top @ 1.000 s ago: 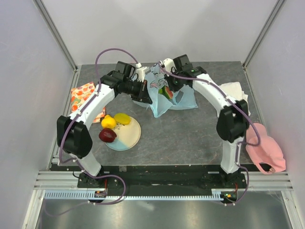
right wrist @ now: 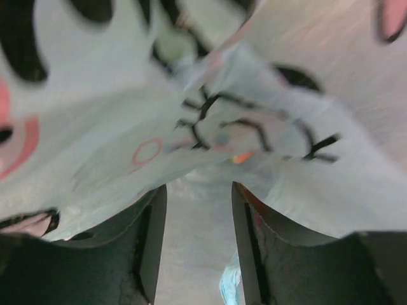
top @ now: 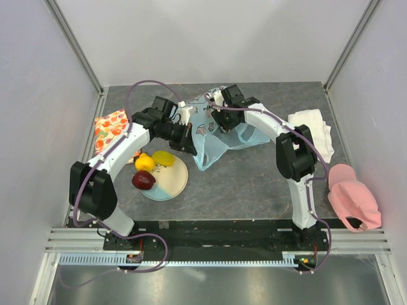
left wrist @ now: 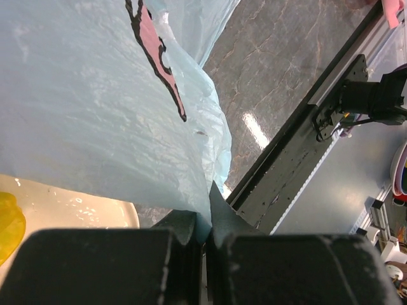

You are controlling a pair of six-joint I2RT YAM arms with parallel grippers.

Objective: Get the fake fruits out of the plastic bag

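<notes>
The light blue plastic bag [top: 213,149] with black and pink print lies on the back middle of the table. My left gripper is shut on the bag's edge, pinching it. My right gripper is down at the bag's opening on the right, its fingers part open in a blurred wrist view, with a small orange patch [right wrist: 241,157] beyond them and bag film around. Fake fruits, a yellow lemon [top: 144,162], a yellow-green mango [top: 163,158] and a dark red fruit [top: 144,180], sit on the plate [top: 168,189] at left.
A patterned cloth [top: 109,130] lies at the left, a white cloth [top: 318,136] at the right, and a pink item [top: 353,203] at the front right. The middle front of the table is bare.
My left gripper has moved down toward the front with the bag's edge, which stretches with it. The right gripper has shifted slightly, and the fruit seen inside the bag earlier is now mostly hidden.
</notes>
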